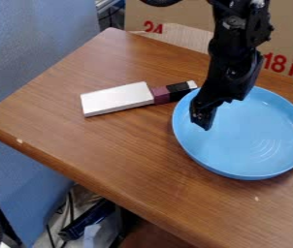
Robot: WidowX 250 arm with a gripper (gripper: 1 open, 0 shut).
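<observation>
My gripper (207,112) hangs at the top right, its tip low over the left part of a blue plate (255,145) on the wooden table. Whether it is open or shut is hard to tell, as the dark fingers blend together. Left of the plate lies a flat object (115,99) with a long white part and dark red and black sections toward its right end, close to the plate's rim.
The table (111,155) is clear in front of the flat object and behind it. Its left edge drops to cables and clutter at the bottom left. A cardboard box (162,15) stands at the back.
</observation>
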